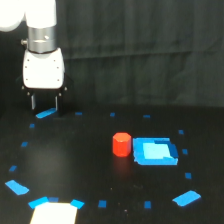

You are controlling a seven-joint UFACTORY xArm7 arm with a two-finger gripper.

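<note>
A red, roughly hexagonal block (pixel 122 144) sits on the dark table near the middle of the camera view. Just to its right lies a shallow blue tray (pixel 141 143) with a pale patch inside; block and tray look close together, and whether they touch is hard to tell. High at the left, my gripper (pixel 44 103) hangs pointing down, its two dark fingers spread apart. Nothing shows between them. It stands well away from both the block and the tray.
Small blue marks dot the black tabletop, with larger blue strips such as the one at the lower right (pixel 186 198). A cream-coloured piece (pixel 53 213) is cut off by the bottom edge. Between the gripper and the red block the surface is clear of obstacles.
</note>
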